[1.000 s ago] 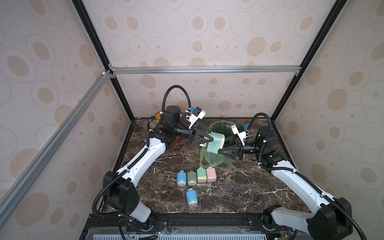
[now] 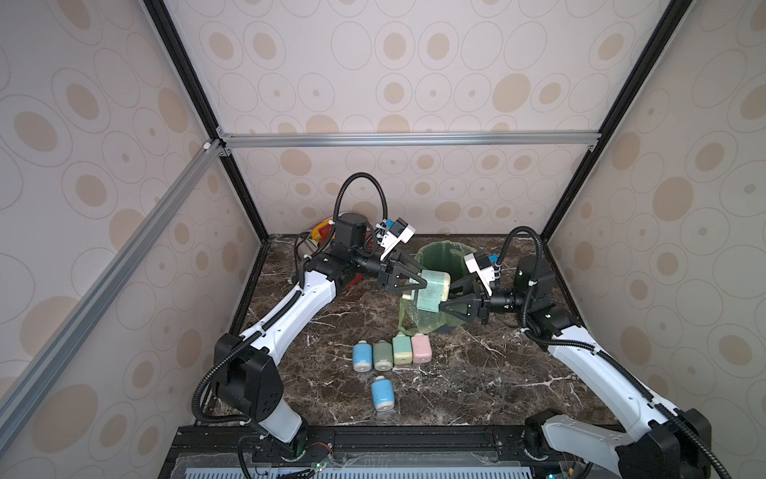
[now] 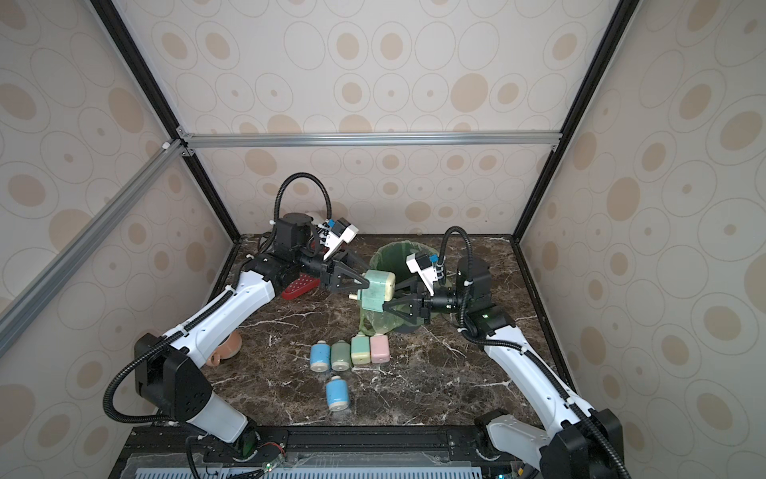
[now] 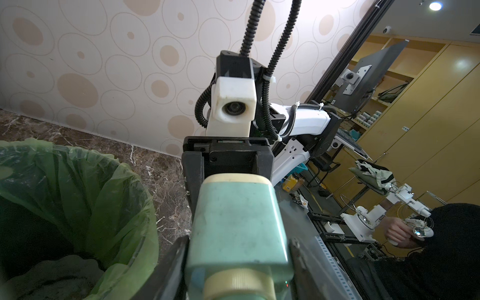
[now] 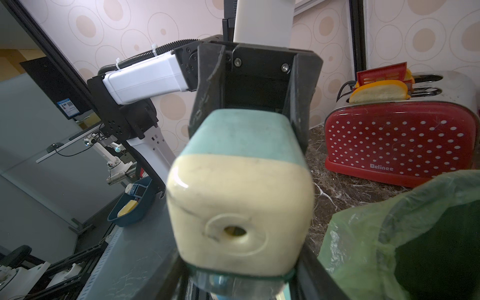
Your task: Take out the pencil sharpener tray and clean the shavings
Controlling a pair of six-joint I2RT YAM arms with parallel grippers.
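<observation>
A mint pencil sharpener [image 2: 431,291] with cream ends hangs over the front of the bin's rim, held between both grippers. My left gripper [image 2: 413,282] and my right gripper [image 2: 451,300] are both shut on it from opposite sides. The right wrist view shows a cream face with a hole [image 5: 235,200]; the left wrist view shows the mint body [image 4: 236,220] and a cream knob [image 4: 239,285]. The green-lined bin [image 3: 394,257] stands behind and below. No shavings can be made out.
Several coloured sharpeners or containers [image 2: 403,349] stand in a row at the front centre, with a blue one [image 2: 383,392] nearer. A red polka-dot toaster is at the back left, partly behind my left arm. The front right table [image 2: 518,375] is clear.
</observation>
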